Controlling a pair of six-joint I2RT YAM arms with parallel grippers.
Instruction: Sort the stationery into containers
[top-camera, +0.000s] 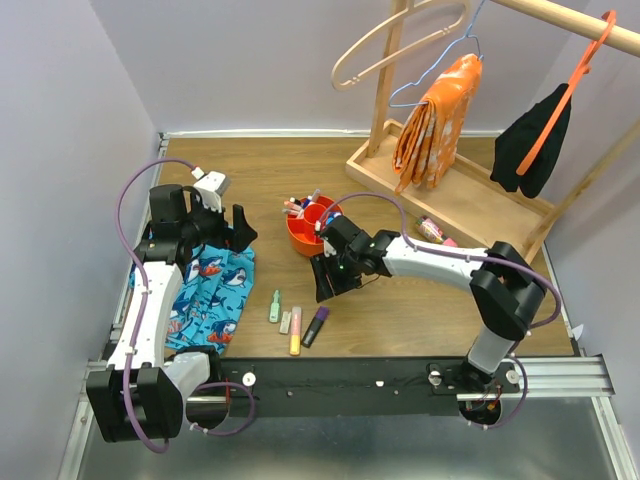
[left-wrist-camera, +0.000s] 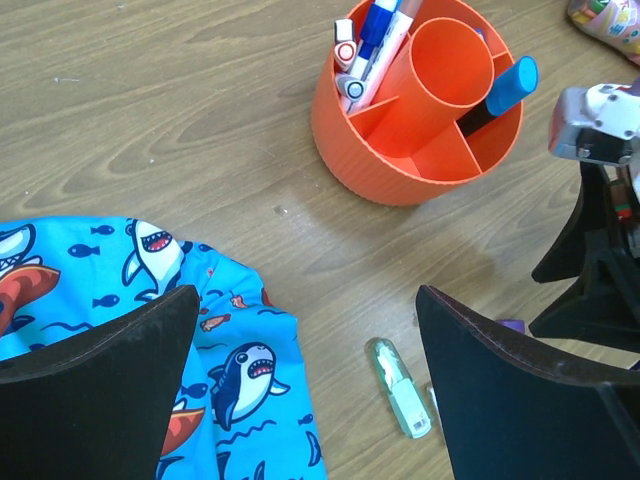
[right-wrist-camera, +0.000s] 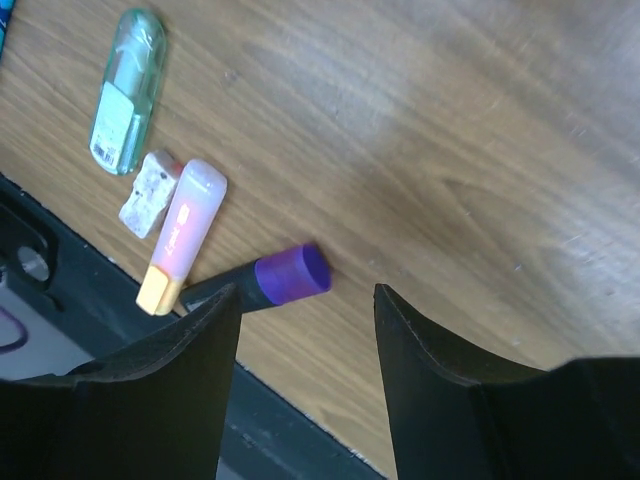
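Note:
An orange divided holder holds pens and blue items. My right gripper is open, pointing down over the table just below the holder. In the right wrist view, a black marker with purple cap, a pink-yellow stick, a whitish block and a green bottle lie on the table below its open fingers, with nothing between them. My left gripper stands open at the left, above a blue shark cloth.
A wooden rack with hanging clothes occupies the back right. A pink-labelled package lies beside it. The wood between holder and loose items is clear.

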